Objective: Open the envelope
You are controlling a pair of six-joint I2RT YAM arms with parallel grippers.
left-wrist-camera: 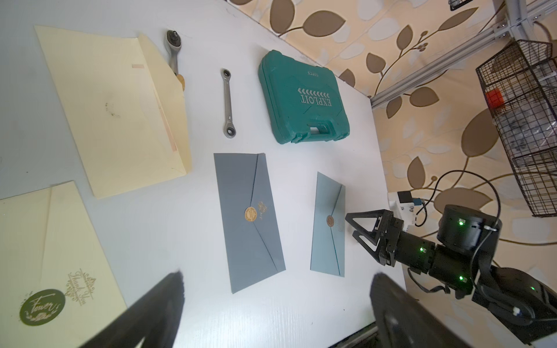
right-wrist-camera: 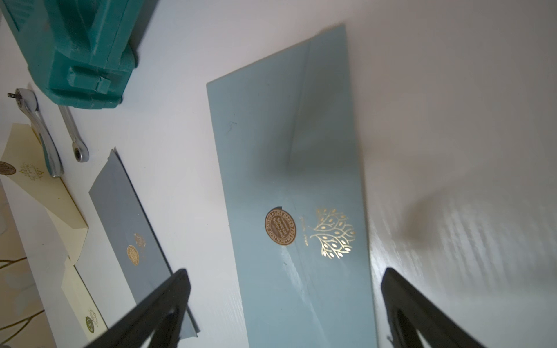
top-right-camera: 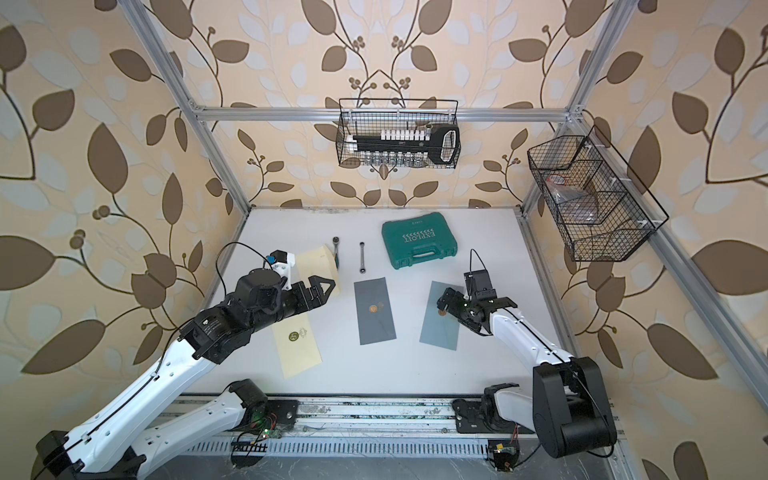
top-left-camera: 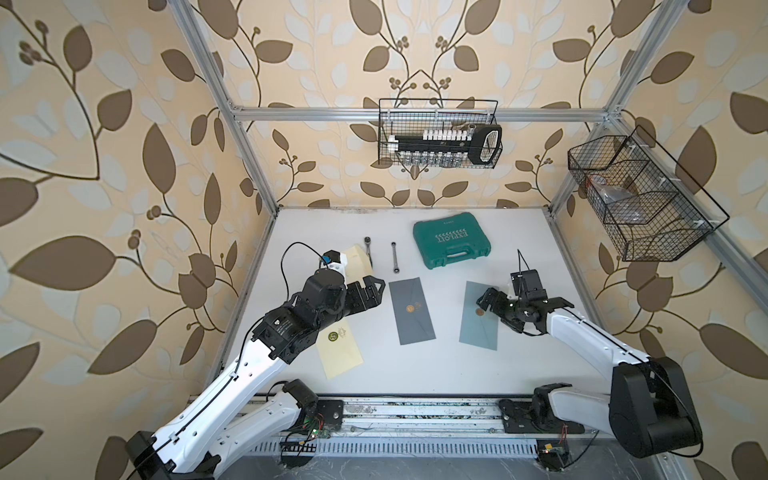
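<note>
Several envelopes lie on the white table. The light blue one, with a round brown seal and gold tree print, is flat below my right gripper. That gripper is open and empty, above the paper. My left gripper hangs open and empty over the left half of the table. The dark grey-blue envelope with a gold seal lies flat in the middle. On the left, a cream envelope has its flap standing up. Nearer, another cream one bears a green seal.
A green case stands at the back. Left of it lie a small wrench and a ratchet, the latter against the raised cream flap. Wire baskets hang above the table. The front strip of tabletop is clear.
</note>
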